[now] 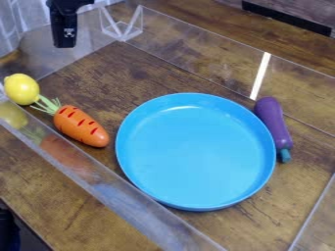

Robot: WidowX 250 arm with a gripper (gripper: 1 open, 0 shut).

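Observation:
My black gripper (65,34) is high at the top left of the view, above the far left corner of the work area, partly cut off by the frame; its fingers are small and dark, so their state is unclear. Below it, a yellow lemon (22,88) rests by the left clear wall, and an orange toy carrot (81,126) with green leaves lies just right of it. A large blue plate (195,152) fills the middle right. A purple eggplant (272,125) lies to the plate's right.
Clear low walls (108,197) border the wooden surface (157,69). Bare wood is open behind the plate and between the carrot and the back wall.

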